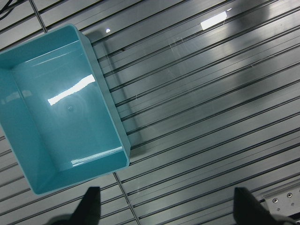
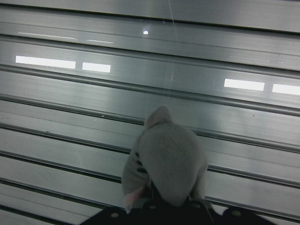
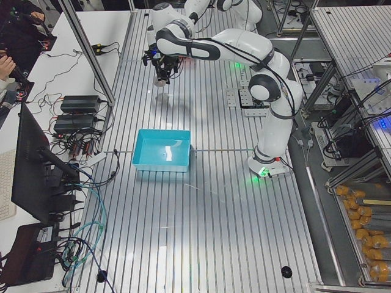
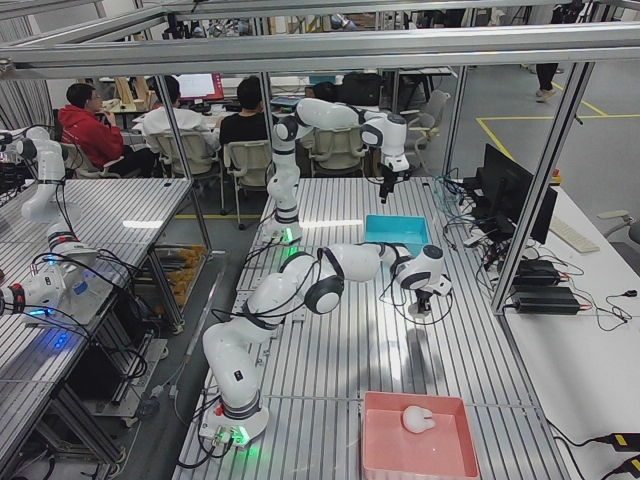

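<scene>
A grey plush toy (image 2: 168,154) with pink patches fills the lower middle of the right wrist view, held in my right gripper (image 4: 425,305) low over the bare table on the near half. My left gripper (image 4: 388,185) hangs in the air near the teal bin (image 3: 161,152); its dark fingertips stand wide apart in the left wrist view, with nothing between them. The teal bin is empty. A pink bin (image 4: 420,450) at the near end holds a pale plush toy (image 4: 417,418).
A monitor (image 3: 33,165), power units and loose cables line the left side in the camera left view. Metal frame posts stand at the table's edges. The slatted table between the two bins is clear apart from the arms.
</scene>
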